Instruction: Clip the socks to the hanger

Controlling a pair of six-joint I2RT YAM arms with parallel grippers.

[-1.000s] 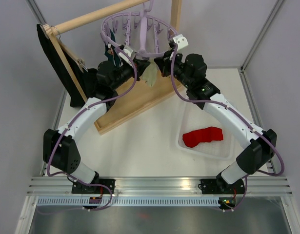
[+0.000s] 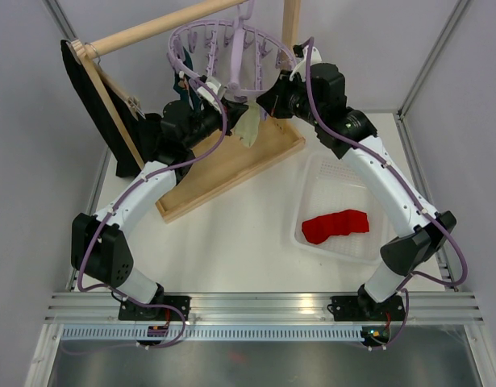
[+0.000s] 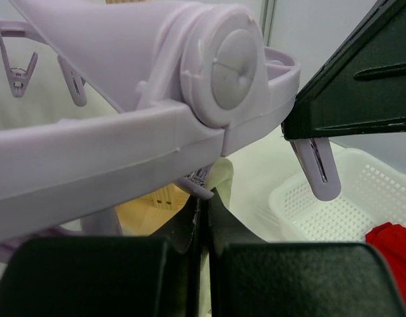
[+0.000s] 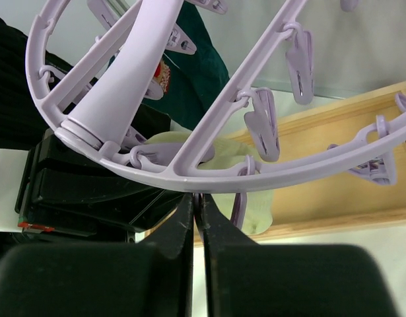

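The round lilac hanger (image 2: 237,56) hangs from the wooden frame, its clips around the ring. A pale yellow-green sock (image 2: 248,125) hangs below its front edge. My left gripper is shut on this sock (image 3: 220,175) close under the ring. To the right, my right gripper reaches the front rim of the hanger (image 4: 209,185), its fingers close together; whether a clip is between them is hard to see. One clip (image 4: 239,210) hangs right beside its fingertips, in front of the pale sock (image 4: 252,205). A dark green sock (image 4: 199,66) hangs farther back.
A red sock (image 2: 336,226) lies in the white basket (image 2: 300,218) at the right. The wooden frame's base (image 2: 219,181) stands under the hanger. Black cloth (image 2: 94,105) drapes the left side. The front middle of the table is bare.
My right arm has swung outward to the right and its wrist has turned, while its fingertips stay near the hanger's front rim. The left arm and the pale sock have held still.
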